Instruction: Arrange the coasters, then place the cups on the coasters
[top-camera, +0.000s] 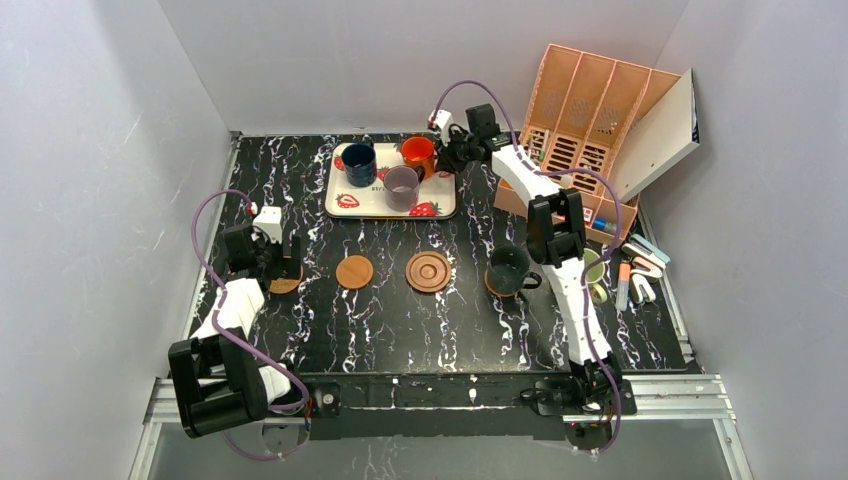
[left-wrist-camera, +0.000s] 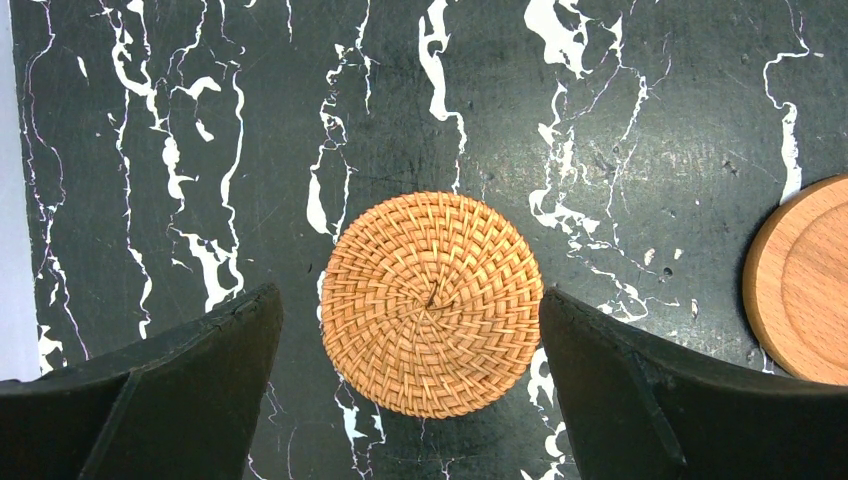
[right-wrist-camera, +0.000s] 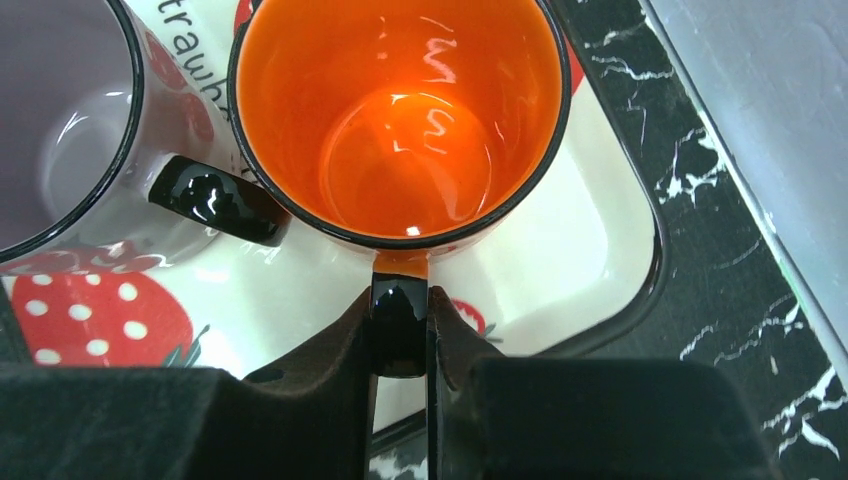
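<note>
The orange cup (top-camera: 417, 150), black-rimmed and upright, stands at the back right of the strawberry-patterned tray (top-camera: 338, 208). My right gripper has a finger against each side of the cup's black handle (right-wrist-camera: 399, 310), shut on it. Far to the left, my left gripper (top-camera: 284, 258) hangs open and empty above a woven coaster (left-wrist-camera: 430, 305). A plain wooden coaster (top-camera: 354, 272) and a grooved one (top-camera: 428, 272) lie bare in the middle of the table. To their right, a dark green cup (top-camera: 508, 265) stands on a coaster mostly hidden beneath it.
A greyish-purple cup (top-camera: 401, 189) stands close to the orange one, its handle pointing toward it. Also on the tray is a dark blue cup (top-camera: 358, 165). An orange rack (top-camera: 600, 95) fills the back right, and a pale green cup (top-camera: 590, 270) sits beside the right arm.
</note>
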